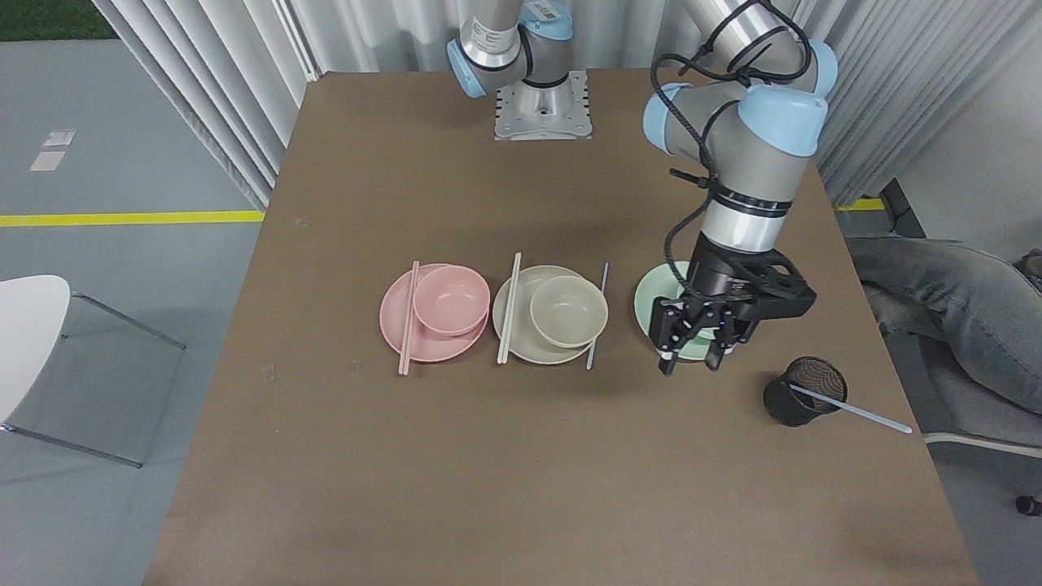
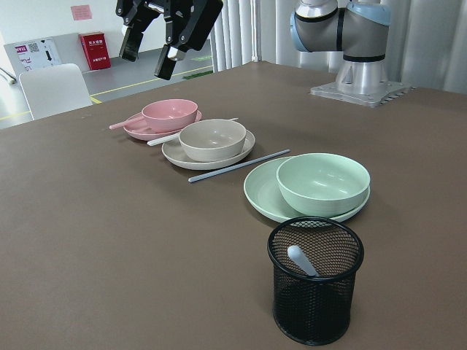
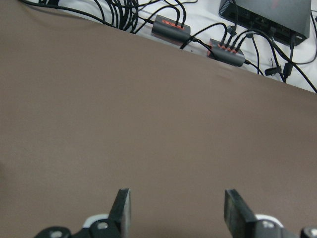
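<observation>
My gripper [image 1: 690,362] hangs over bare table in front of the dishes, open and empty; in the left view [image 2: 148,62] it is high above the table. A green bowl [image 2: 323,186] sits on a green plate. A beige bowl and plate [image 1: 567,311] and a pink bowl and plate [image 1: 451,299] stand to the left, with white chopsticks [image 1: 510,308] and pink chopsticks [image 1: 408,318] on them. A blue chopstick [image 1: 597,314] lies right of the beige plate. Another light stick [image 1: 860,412] leans out of the black mesh cup [image 1: 791,395].
The brown table [image 1: 469,478] has free room in front and behind the dishes. My own arm [image 1: 542,117] stands at the back. The wrist view shows cables and boxes [image 3: 225,53] beyond a table edge. A seated person [image 1: 957,303] is at the right.
</observation>
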